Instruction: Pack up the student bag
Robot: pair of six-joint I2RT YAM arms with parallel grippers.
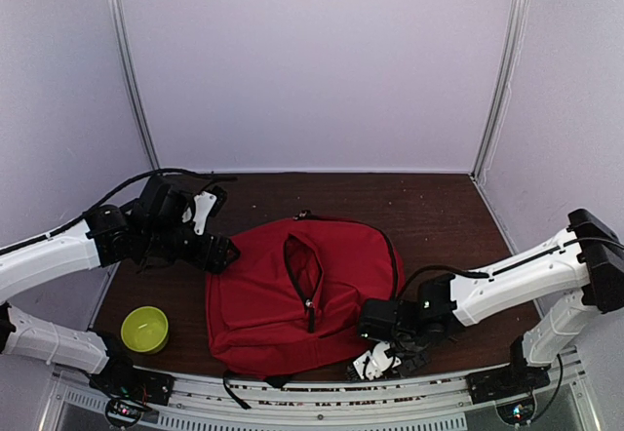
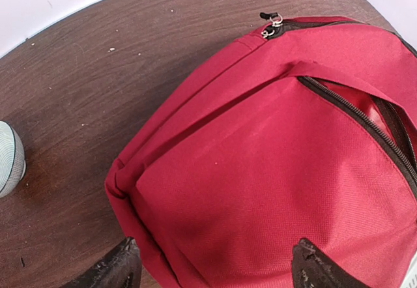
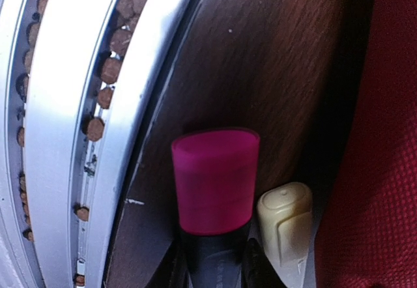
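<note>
The red backpack (image 1: 253, 304) lies in the middle of the table, its front zip pocket gaping. My left gripper stands open above the bag's left part. My right gripper is low at the table's front edge, beside the bag, its fingers around the dark lower part of a pink-topped item (image 3: 215, 177); whether they press on it cannot be told. A cream item (image 3: 285, 216) lies just right of it, against the red fabric. In the top view my right gripper's fingertips are hidden.
A yellow-green bowl (image 1: 144, 329) stands at the front left. The metal rail (image 3: 65, 105) runs along the front edge, close to the right gripper. The back of the table (image 1: 409, 197) is clear except for a pale, round object at the left.
</note>
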